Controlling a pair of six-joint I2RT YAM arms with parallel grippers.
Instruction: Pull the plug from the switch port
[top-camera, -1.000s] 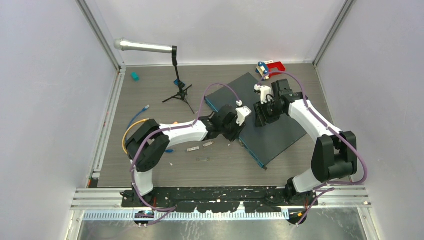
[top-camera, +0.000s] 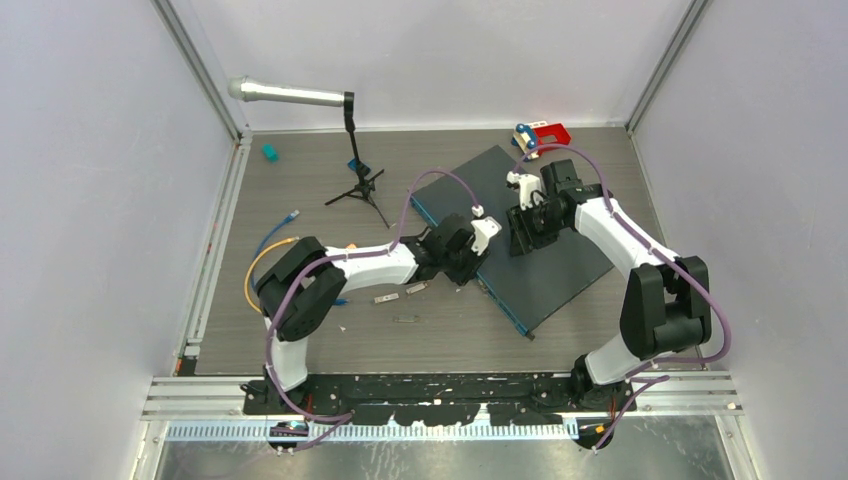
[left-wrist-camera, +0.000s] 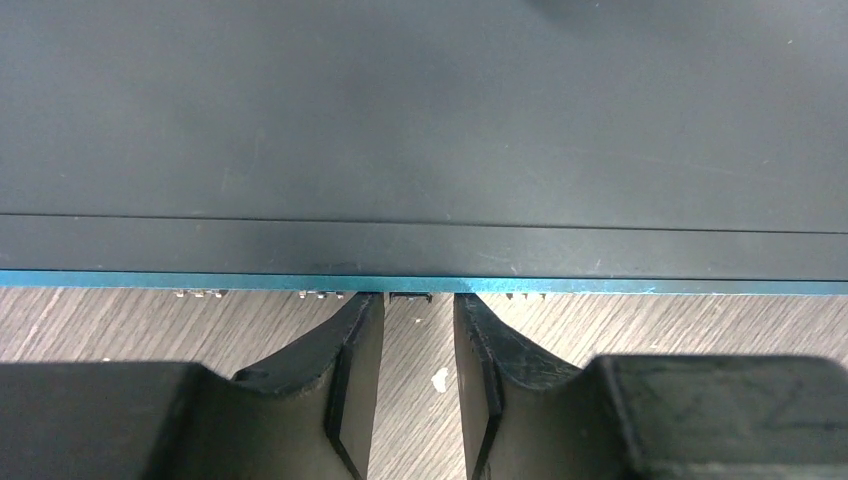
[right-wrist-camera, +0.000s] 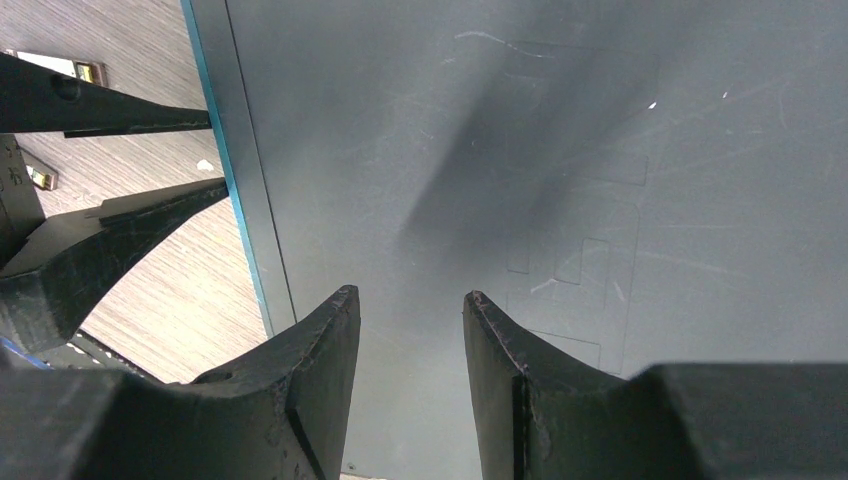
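Note:
The dark switch (top-camera: 540, 280) lies diagonally on the table, its blue-edged long side facing my left arm. My left gripper is at that edge, fingers part open on either side of a small metal piece (left-wrist-camera: 410, 297) mostly hidden under the edge; whether it is a plug cannot be told. My right gripper hangs over the switch's top, open with nothing between its fingers. In the right wrist view the left fingers reach the blue edge from the side.
Loose small metal modules (top-camera: 386, 298) lie left of the switch, with yellow (top-camera: 249, 280) and blue cables (top-camera: 271, 231) further left. A tripod stand (top-camera: 362, 185) stands at the back left, and a red box (top-camera: 556, 133) at the back right.
My left gripper has shifted slightly, a few pixels, along and around the switch's edge. My right arm looks nearly still.

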